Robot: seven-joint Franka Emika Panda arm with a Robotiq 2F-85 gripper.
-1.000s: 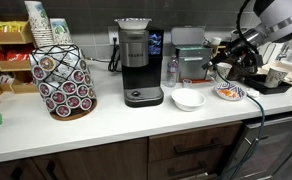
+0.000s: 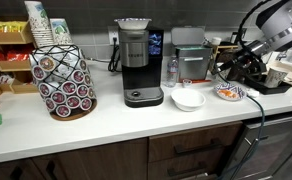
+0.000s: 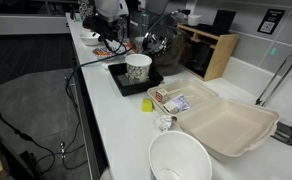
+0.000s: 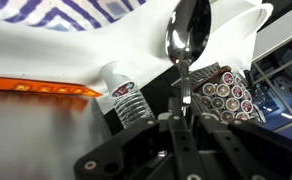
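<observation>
A shiny metal spoon (image 4: pixel 189 32) stands up from my gripper in the wrist view, its handle between the shut fingers. Beyond the spoon lies a white bowl (image 4: pixel 226 40); the same bowl (image 2: pixel 188 99) rests on the counter in exterior view 1. Over the right part of the counter is the gripper (image 2: pixel 236 66), near a patterned plate (image 2: pixel 228 91) with colourful contents. The spoon is too small to make out clearly in the exterior views.
A coffee machine (image 2: pixel 141 68) and a pod rack (image 2: pixel 64 85) stand left of the bowl. A clear bottle (image 2: pixel 173 70) is behind it. Exterior view 2 has a white bin (image 3: pixel 179 158) and a beige tray (image 3: pixel 228 126). Front counter space at left is clear.
The arm has shifted slightly over the right side of the counter. Bowl, plate and coffee machine have stayed in place.
</observation>
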